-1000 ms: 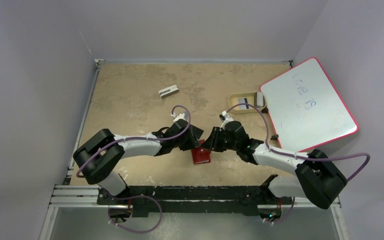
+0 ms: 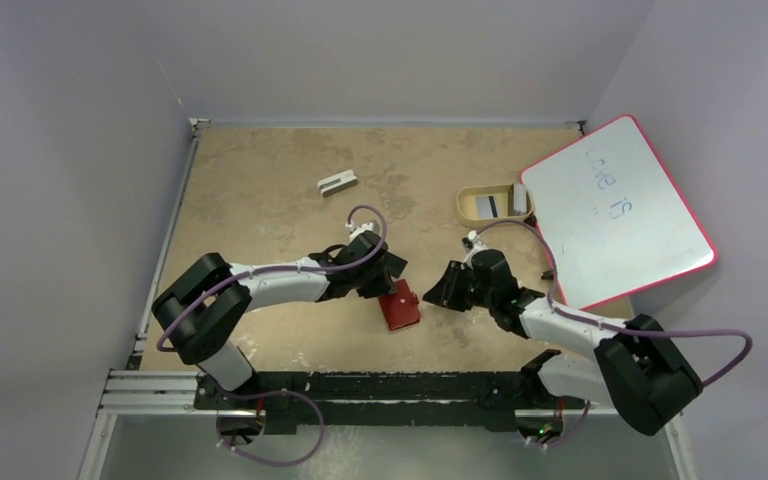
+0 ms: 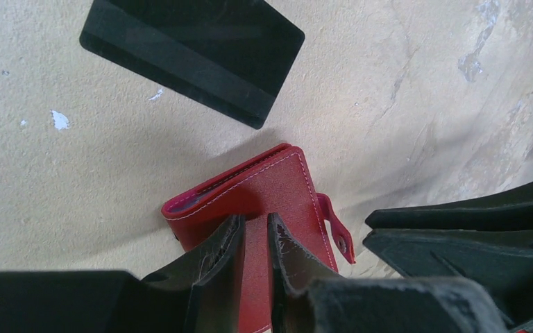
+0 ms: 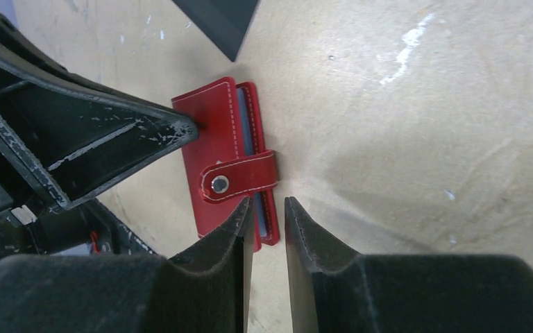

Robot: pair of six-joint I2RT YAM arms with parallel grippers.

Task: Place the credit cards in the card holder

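The red card holder [image 2: 401,308] lies on the table between my arms. Its strap with a snap [image 4: 239,176] is open, sticking out from the side, and its slotted top edge [image 3: 225,177] faces the left wrist camera. Beyond that edge lies a single black card [image 3: 194,59], apart from the holder. My left gripper is over the holder's upper face; red leather shows through the narrow gap between its fingertips, but whether they grip anything is unclear. Right of the holder, my right gripper is slightly open and empty, clear of the strap.
A beige tray [image 2: 468,219] with cards and a pale block stands at the back right, beside a red-edged whiteboard [image 2: 615,205]. A white slotted object [image 2: 337,183] sits farther back.
My right gripper has drawn back from the holder to the right. The left gripper has shifted slightly, and the holder has turned a little. The black card remains beyond it.
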